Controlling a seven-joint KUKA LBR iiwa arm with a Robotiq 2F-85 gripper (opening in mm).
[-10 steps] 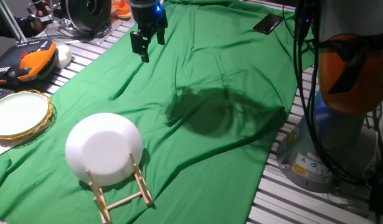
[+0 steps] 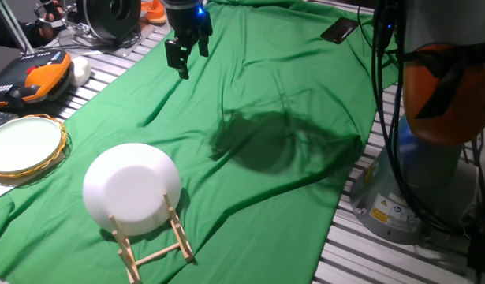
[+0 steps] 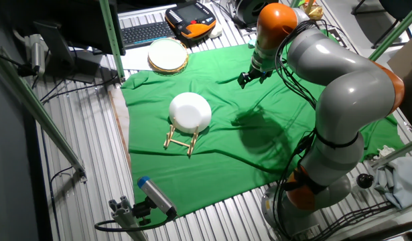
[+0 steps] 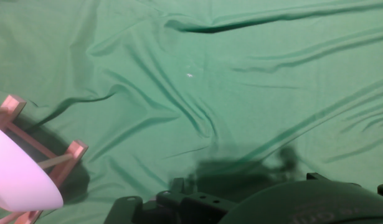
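A white plate [image 2: 132, 188] leans in a small wooden rack [image 2: 159, 254] on the green cloth, its face tilted. From above, the same plate [image 3: 190, 112] rests against the rack's pegs [image 3: 181, 142]. My gripper [image 2: 193, 65] hangs above the cloth, well apart from the plate, with its fingers spread and nothing between them. In the wrist view, the plate [image 4: 20, 177] and part of the rack [image 4: 70, 162] show at the left edge. Only dark gripper parts appear along the bottom of that view.
A wicker-rimmed basket [image 2: 25, 146] with a pale inside stands at the left, near an orange and black controller [image 3: 191, 21]. A dark flat object [image 2: 339, 30] lies at the cloth's far edge. The middle of the green cloth [image 2: 258, 87] is bare. A camera [image 3: 155, 195] stands at the front.
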